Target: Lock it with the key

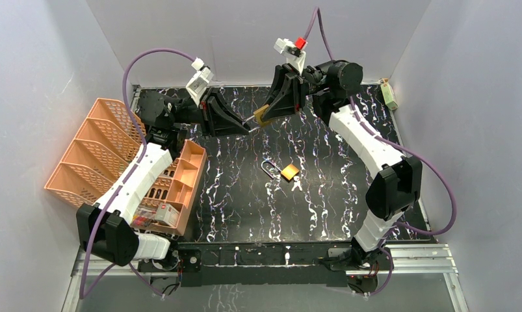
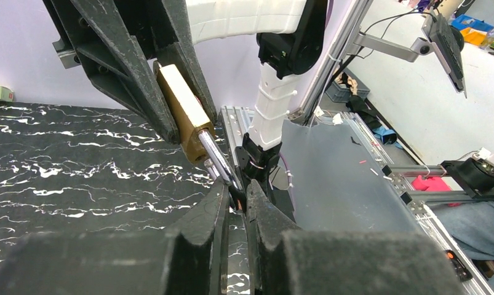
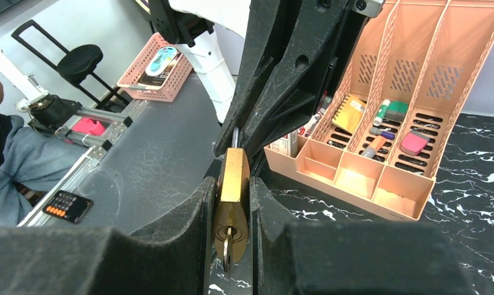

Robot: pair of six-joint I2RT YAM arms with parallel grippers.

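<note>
A brass padlock [image 1: 261,116] is raised above the table, its body clamped in my right gripper. From its left side the steel shackle [image 2: 224,161] runs to the tips of my left gripper, which is shut on the shackle's curved end. In the right wrist view a thin brass key [image 3: 228,244] points out of the padlock's bottom face, edge on. Whether both shackle legs sit fully in the body cannot be told. On the table lies a second brass padlock [image 1: 290,171] with its long shackle.
An orange divided organizer [image 1: 192,170] with stationery stands at the left, under and behind the left arm. A small pale green box [image 1: 389,95] sits at the back right edge. Around the lying padlock, the black marbled tabletop [image 1: 245,195] is mostly bare.
</note>
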